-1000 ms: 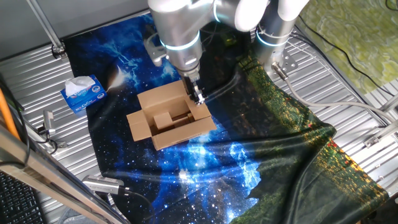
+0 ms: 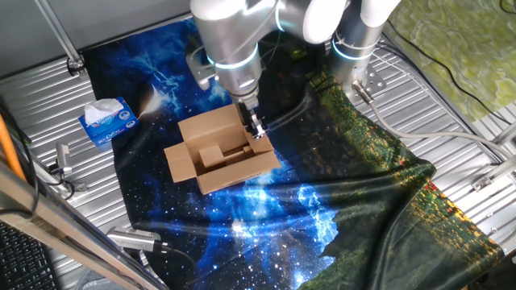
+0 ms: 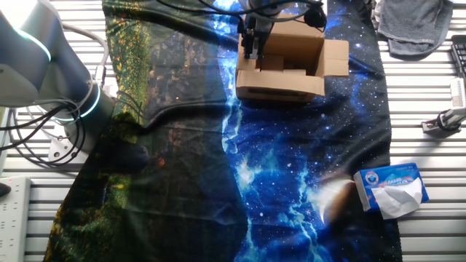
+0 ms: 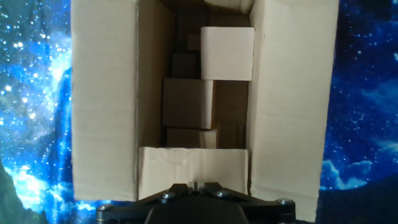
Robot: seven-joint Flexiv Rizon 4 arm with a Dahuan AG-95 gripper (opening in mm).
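Note:
An open cardboard box rests on the cloth, its flaps spread outward. Several small cardboard blocks lie inside; a pale block stands highest in the wrist view, with a darker block nearer the gripper. My gripper is over the box's near short end, above the short flap. Its fingertips are together, and nothing shows between them. Whether they touch the flap cannot be seen. In exterior view 2 the gripper points down at the box's left end.
A blue tissue box sits at the cloth's edge, well away from the carton. Wrinkled dark cloth covers much of the table. A grey towel and a power adapter lie near the edges.
The arm and gripper have shifted only slightly over the box's end. The carton and its blocks have stayed where they were.

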